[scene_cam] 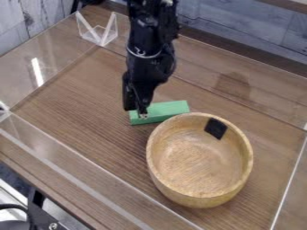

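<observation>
The black robot arm reaches down from the top centre, and its gripper (pixel 136 110) is low over a green block (pixel 167 110), at or just above its left part; whether it touches cannot be told. The fingers look close together, with nothing visible between them. The block lies flat on the wooden table, just behind a large round tan bowl (pixel 196 169). A small black rectangle (pixel 216 128) sits on the bowl's back right rim.
The wooden table (pixel 72 126) has free room at the left and back right. Clear plastic or wire items stand at the back left and left edge. A wall runs along the back right.
</observation>
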